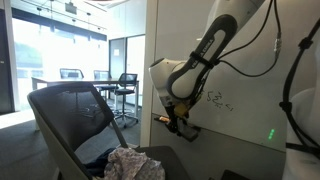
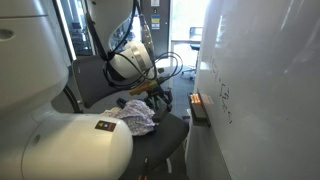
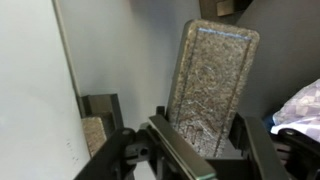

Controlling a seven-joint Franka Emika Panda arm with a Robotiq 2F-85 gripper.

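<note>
A block with a grey speckled, felt-like face, which looks like a whiteboard eraser (image 3: 212, 75), is clasped in my gripper in the wrist view. It points out lengthwise from between the dark fingers, clear of any surface as far as I can see. My gripper (image 1: 177, 124) hangs in front of the whiteboard (image 1: 235, 100) in exterior view 1, above the dark chair seat. Exterior view 2 has the gripper (image 2: 158, 99) to the left of the board, with the held block hard to make out there.
A small ledge (image 2: 199, 110) juts from the whiteboard, and a brownish block (image 3: 95, 132) rests at it. Patterned cloth (image 1: 132, 164) lies on the chair at left. The chair's backrest (image 1: 70, 110) rises beside it. Office chairs and a table stand farther back.
</note>
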